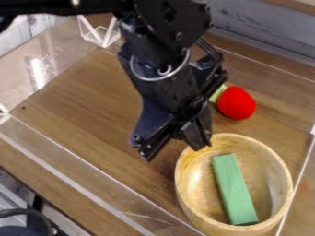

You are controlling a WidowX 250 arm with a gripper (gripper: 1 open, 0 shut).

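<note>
My black gripper [172,138] hangs over the middle of the table, just above and left of the rim of a wooden bowl [191,184]. The fingertips point down and look shut, with nothing visible between them. A green block [231,189] lies inside the bowl. A red rounded object [237,104] sits behind the gripper to the right, with a small light green thing [216,92] beside it, partly hidden.
The wooden table [80,120] is clear on the left. A clear plastic stand [101,29] is at the back left. A grey wall [261,37] edges the back, and a clear strip runs along the front edge.
</note>
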